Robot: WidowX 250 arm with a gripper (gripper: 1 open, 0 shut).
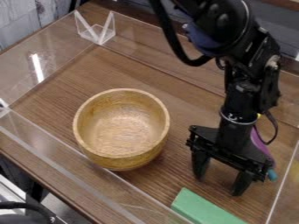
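Note:
My black gripper (222, 164) hangs low over the right part of the wooden table, its fingers open and pointing down near the surface. A purple object (261, 143) lies behind it at the right, partly hidden by the gripper. A green block (205, 206) lies in front of the gripper at the bottom edge. To the left is a round tan bowl (117, 122), empty.
A clear plastic corner piece stands at the back left. The table's middle and back centre are clear. The table (70, 70) has edges at the left and right.

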